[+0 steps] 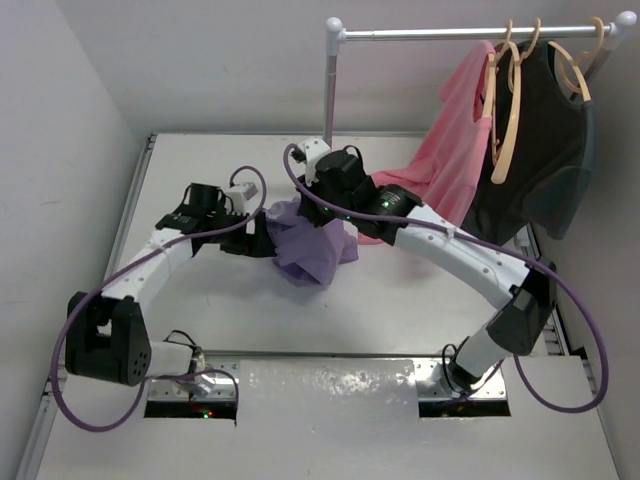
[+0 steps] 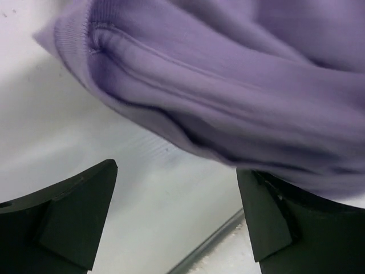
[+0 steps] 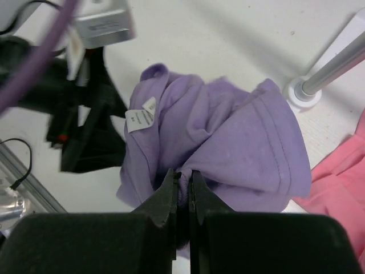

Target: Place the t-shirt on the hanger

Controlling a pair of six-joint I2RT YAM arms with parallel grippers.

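The purple t-shirt [image 1: 312,248] hangs bunched from my right gripper, which is shut on a pinched fold of its cloth. A white label [image 3: 140,119] shows on the shirt's left side in the right wrist view. My left gripper is open beside the shirt's left edge; in the left wrist view the cloth [image 2: 188,97] spans above and beyond the fingers, and the gap between the tips shows bare table. Two wooden hangers with clothes and an empty-looking wooden hanger [image 1: 508,125] hang at the right end of the rail.
A white rail [image 1: 470,34] stands on a post [image 1: 331,100] behind my right arm. A pink shirt [image 1: 445,150] and a black shirt [image 1: 530,150] hang at the right. The table's left front area is clear.
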